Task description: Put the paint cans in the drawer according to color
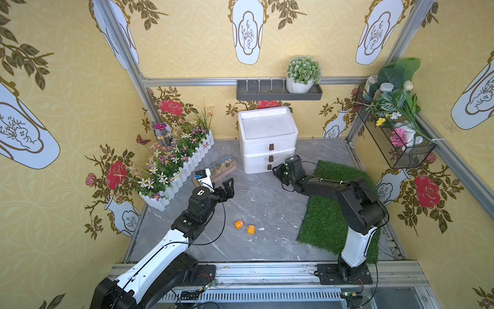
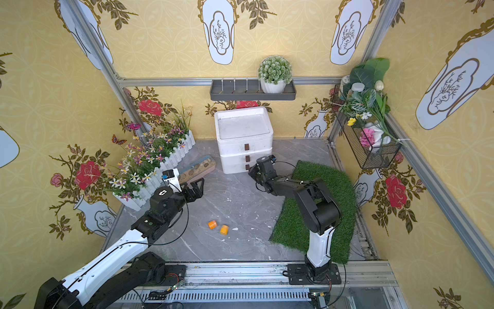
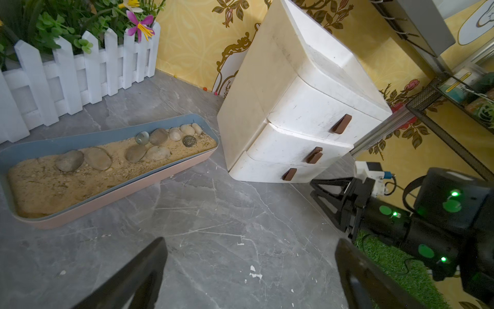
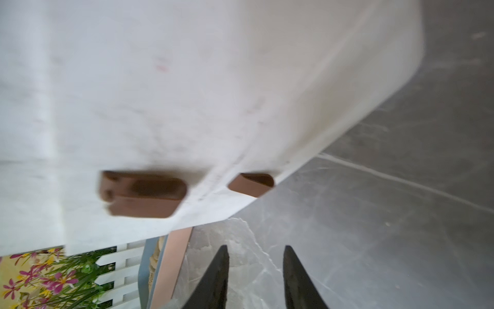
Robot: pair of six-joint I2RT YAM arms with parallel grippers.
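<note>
Two small orange paint cans, one (image 1: 238, 224) left of the other (image 1: 250, 229), lie on the grey floor near the front. The white drawer cabinet (image 1: 267, 140) stands at the back, with brown tabs on its drawers; all the drawers look closed. Close in front of its lower right front is my right gripper (image 1: 278, 174), its fingers parted with only floor showing between them. In the right wrist view the middle tab (image 4: 149, 198) and lower tab (image 4: 252, 183) sit beyond the fingertips, untouched. My left gripper is wide open and empty, left of the cans.
A sand tray with stones (image 3: 110, 164) and a white-fenced flower box (image 1: 177, 175) line the left side. Green turf (image 1: 329, 219) covers the floor under the right arm. A wire basket (image 1: 396, 136) hangs at right. The middle of the floor is otherwise clear.
</note>
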